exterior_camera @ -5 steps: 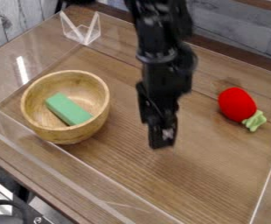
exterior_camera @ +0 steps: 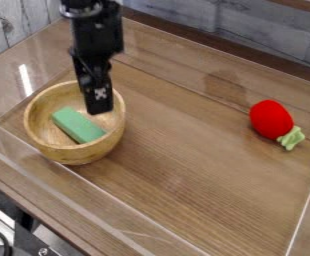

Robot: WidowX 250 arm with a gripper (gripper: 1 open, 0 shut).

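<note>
My black gripper (exterior_camera: 94, 95) is at the upper left, above the back part of a wooden bowl (exterior_camera: 111, 140), its fingers open and pointing down. In the bowl lies a light green block (exterior_camera: 76, 126), just below the gripper, tilted diagonally.
A red object with a pale green leafy end (exterior_camera: 271, 119) lies on the right of the wooden table (exterior_camera: 198, 190). The middle and front of the table are clear. A dark cable shows at the bottom left corner.
My gripper has moved left and up in the view, from over the middle of the table to over the bowl. The bowl, block and red object have not visibly moved.
</note>
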